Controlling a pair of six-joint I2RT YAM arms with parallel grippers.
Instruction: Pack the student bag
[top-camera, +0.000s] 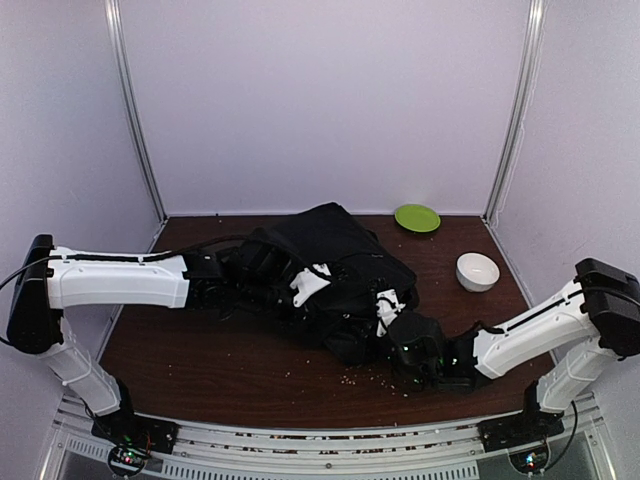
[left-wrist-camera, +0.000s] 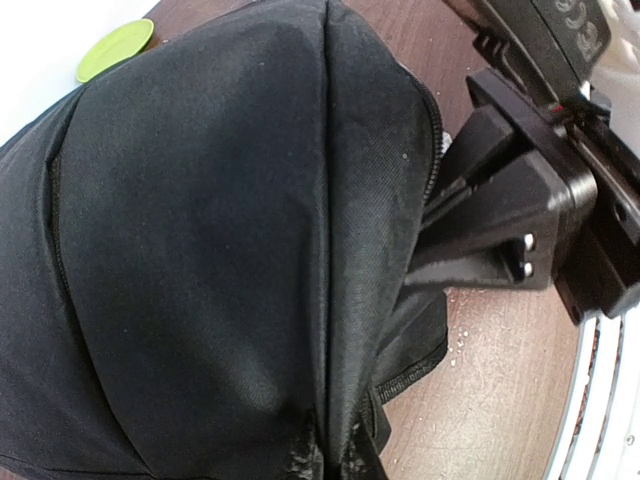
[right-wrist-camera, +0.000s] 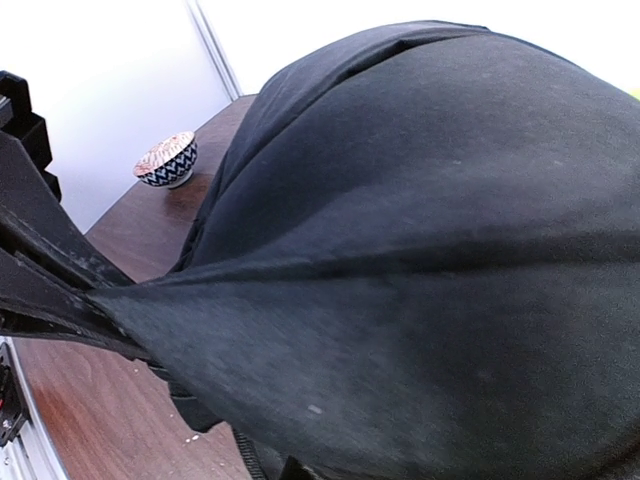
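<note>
A black bag (top-camera: 325, 240) lies across the middle of the table, its fabric bulging close to both wrist cameras. My left gripper is shut on a fold of that fabric; in the right wrist view its dark fingers (right-wrist-camera: 60, 285) pinch the cloth into a drawn-out point. At the bag's near side, beside a zippered edge (left-wrist-camera: 437, 140), is my right gripper, shut, with nothing visible between its fingertips, which are mostly hidden by the bag. Part of its fingers (left-wrist-camera: 490, 215) shows in the left wrist view, going behind the zippered flap. The bag's inside is hidden.
A green plate (top-camera: 417, 218) lies at the back right of the table. In front of it, near the right wall, stands a bowl (top-camera: 477, 272), white inside and outside. Small crumbs (top-camera: 350, 380) are scattered near the front; the left front tabletop (top-camera: 200, 370) has a few too.
</note>
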